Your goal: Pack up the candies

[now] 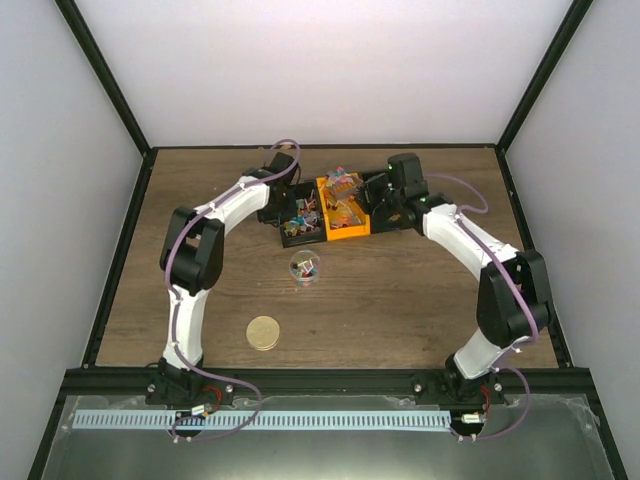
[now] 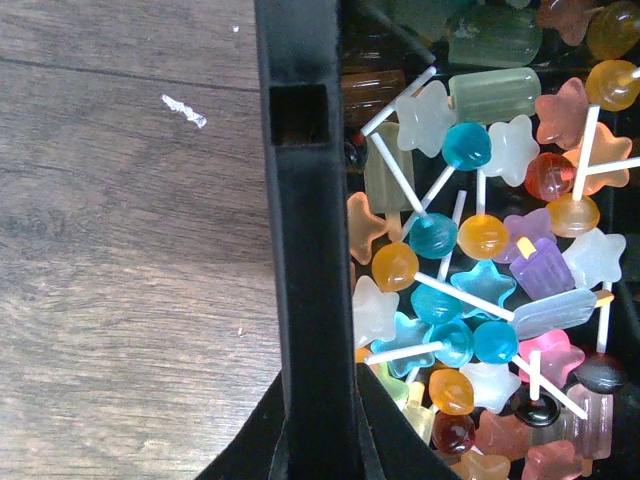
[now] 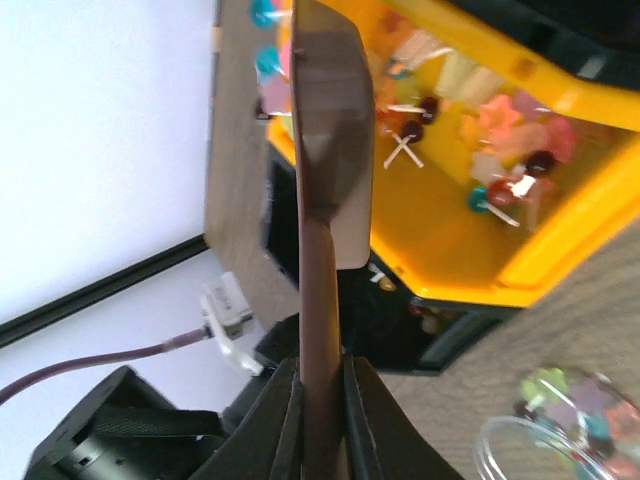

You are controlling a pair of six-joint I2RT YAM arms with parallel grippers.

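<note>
My left gripper is shut on the left wall of the left black box (image 2: 305, 200), which holds lollipops and star and bar candies (image 2: 480, 290). Between my right gripper's fingers is the handle of a translucent brown scoop (image 3: 335, 130); that gripper (image 1: 369, 194) hovers around the right side of the orange box (image 1: 349, 233). In the top view a heap of candies (image 1: 340, 178) shows at the scoop's end, near the orange box's back edge, seemingly carried on the scoop. More candies (image 3: 510, 130) lie inside the orange box. In front of the boxes stands a clear round jar (image 1: 304, 267), partly filled.
A round golden lid (image 1: 263, 333) lies on the table towards the front left. The right black box (image 1: 385, 221) is largely covered by the right arm. Bare wood (image 1: 370, 310) stretches across the front and middle of the table.
</note>
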